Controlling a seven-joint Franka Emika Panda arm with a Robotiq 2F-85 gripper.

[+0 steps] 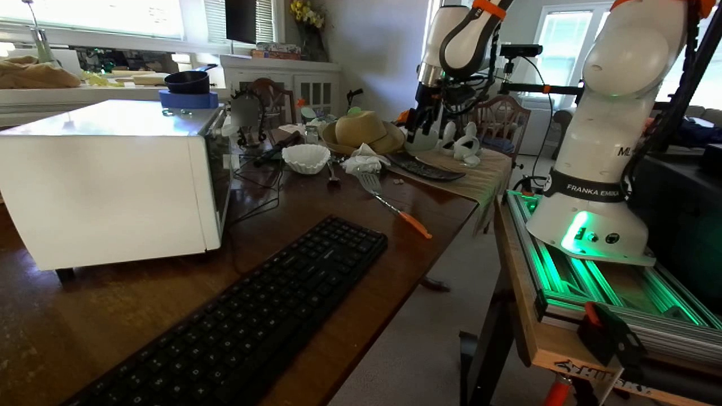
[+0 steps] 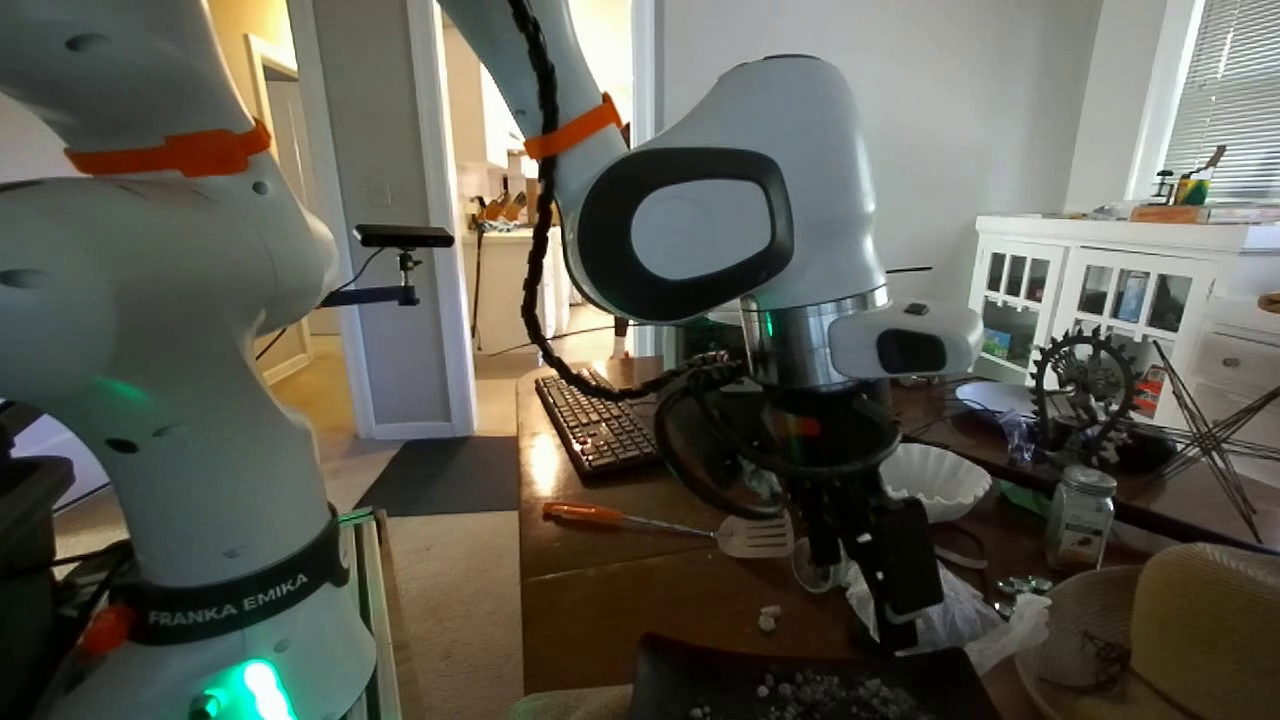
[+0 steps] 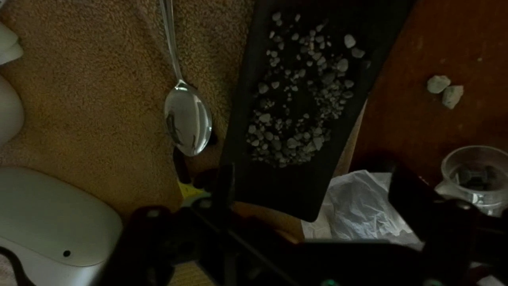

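Note:
My gripper is open, its two dark fingers spread wide along the bottom of the wrist view with nothing held between them. Beneath it lies a black tray (image 3: 266, 178) scattered with small grey pebbles (image 3: 290, 143). A metal spoon (image 3: 189, 119) rests on the tan cloth (image 3: 119, 85) left of the tray. Crumpled clear plastic (image 3: 364, 205) lies by the tray's near end, between the fingers in that view. In exterior view 1 the gripper (image 1: 421, 128) hangs at the table's far end, in front of a white rounded object, above the tray (image 1: 426, 168).
Two pale stones (image 3: 445, 90) and a clear glass (image 3: 476, 174) sit right of the tray. A straw hat (image 1: 362, 128), a white scalloped bowl (image 1: 306, 159) and an orange-handled spatula (image 1: 399, 210) are nearby. The keyboard (image 1: 271, 304) and white oven (image 1: 115, 196) occupy the nearer table.

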